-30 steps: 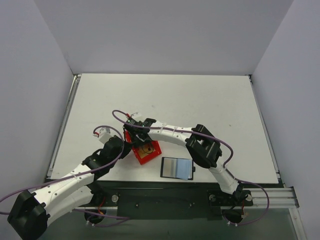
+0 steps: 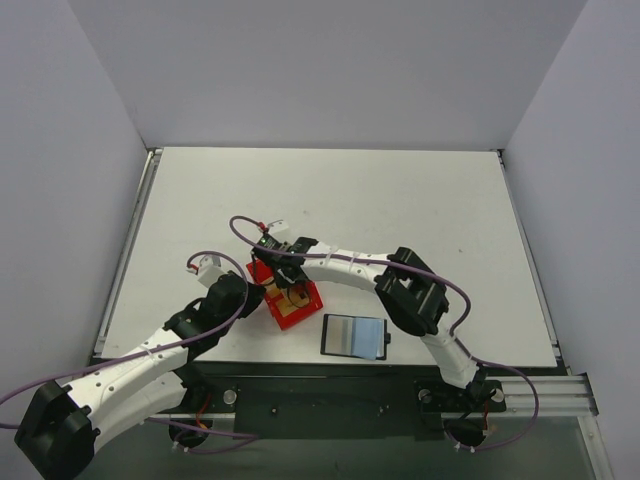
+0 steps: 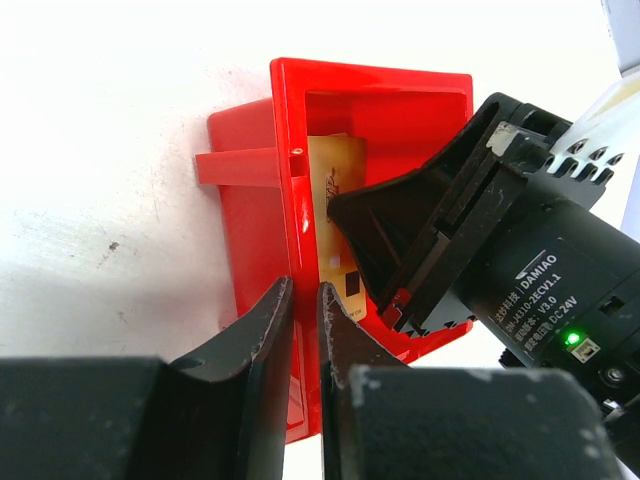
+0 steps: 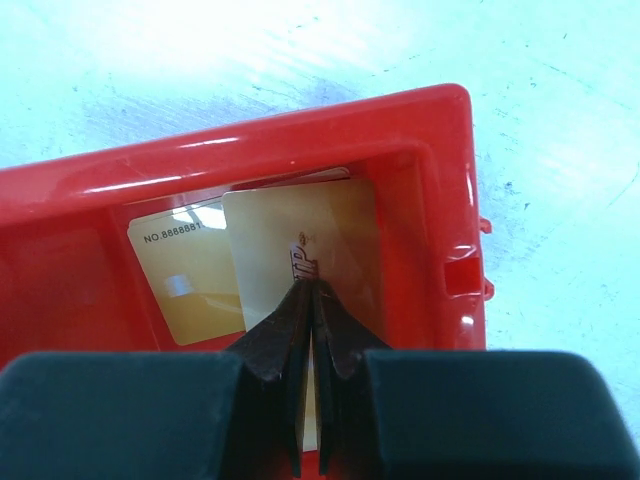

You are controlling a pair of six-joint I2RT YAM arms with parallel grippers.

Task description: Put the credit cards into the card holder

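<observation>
Gold cards [image 4: 185,270] lie inside a red box [image 2: 297,318], one [image 4: 290,235] overlapping another in the right wrist view. My left gripper is shut on the box's side rim, which passes between its fingers. Inside the box, my right gripper is shut, its tips over the upper card and nothing visible between them. Whether those tips touch the card, I cannot tell. At the front of the table lies the card holder [image 2: 340,335], open flat, dark-edged, with a grey and a light blue half. The right arm hides part of the box from above.
White table [image 2: 400,200] stretches clear behind and to the right of the arms. The holder sits just right of the box, near the table's front edge. The box walls stand close around the right fingers.
The right gripper has shifted slightly toward the back right over the box. Its fingers snapped shut at the upper gold card but missed it, and the card is still lying in the box. My left arm, the box and the holder look unmoved.
</observation>
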